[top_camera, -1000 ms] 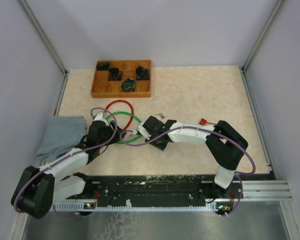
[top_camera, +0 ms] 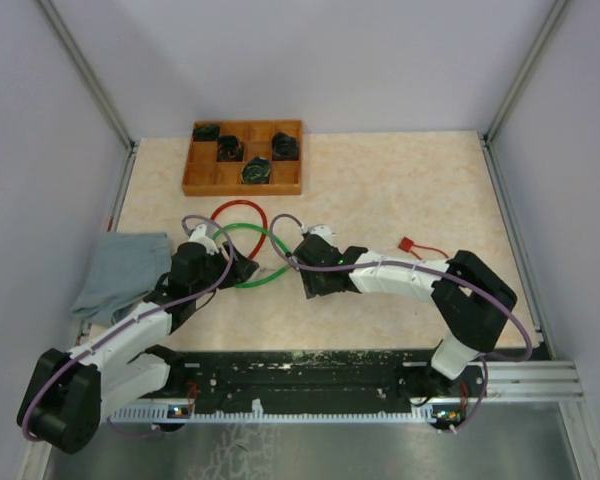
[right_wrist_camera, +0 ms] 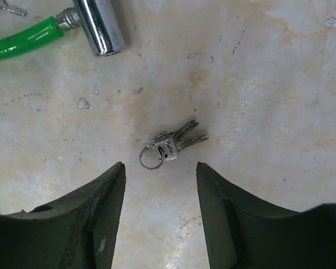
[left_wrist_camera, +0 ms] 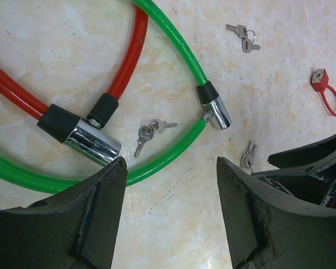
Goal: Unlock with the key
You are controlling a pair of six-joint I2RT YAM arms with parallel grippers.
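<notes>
In the left wrist view, a red cable lock [left_wrist_camera: 87,140] and a green cable lock [left_wrist_camera: 217,112] lie on the table. A key pair [left_wrist_camera: 147,134] sits inside the green loop, and another pair [left_wrist_camera: 246,42] lies at the upper right. A bunch of keys on a ring [right_wrist_camera: 168,145] lies just beyond the open fingers of my right gripper, with the green lock's metal barrel [right_wrist_camera: 101,31] at upper left. My left gripper hangs open over the green loop, nothing between its fingers.
A small red lock [left_wrist_camera: 319,81] with a loop lies to the right. A wooden organizer [top_camera: 242,180] stands at the back. A grey cloth [top_camera: 120,280] lies at the left. The back right of the table is clear.
My right arm has shifted rightward and turned compared with a second ago. My left arm has moved only slightly.
</notes>
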